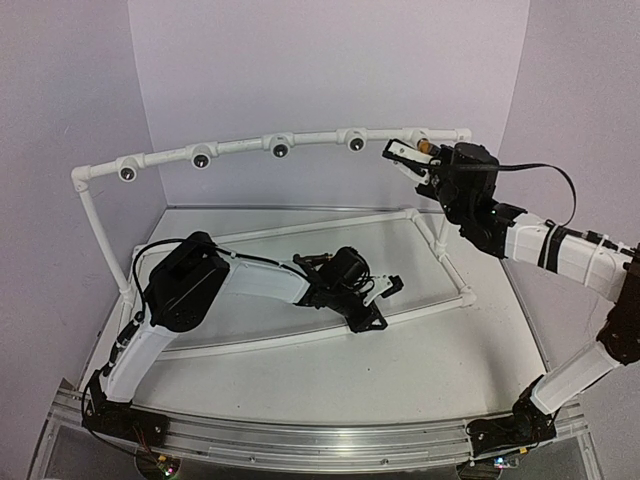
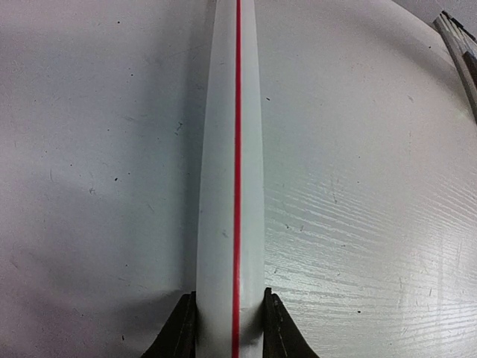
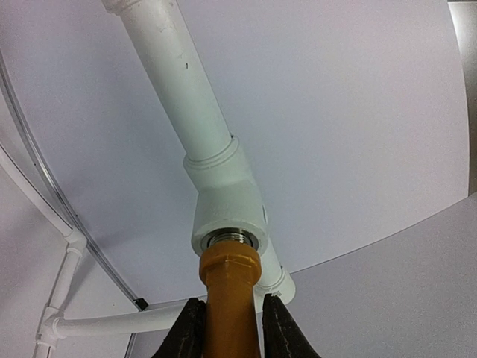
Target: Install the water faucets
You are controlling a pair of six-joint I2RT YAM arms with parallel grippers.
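In the right wrist view an orange faucet [image 3: 229, 287] runs up from between the fingers of my right gripper, which is shut on its body. The faucet's far end meets the mouth of a white tee fitting [image 3: 229, 212]; bright metal rings show there, but how deep it sits I cannot tell. From above, a bit of the orange faucet [image 1: 427, 147] shows at the rail's right end. My left gripper has its dark fingers pressed to both sides of the white lower front pipe [image 2: 220, 179], marked with a red line.
Several tee fittings with dark open mouths, one being the fitting [image 1: 281, 148], line the upper rail [image 1: 313, 137]. The left forearm lies over the lower frame. Bare table [image 1: 330, 380] extends in front of the frame.
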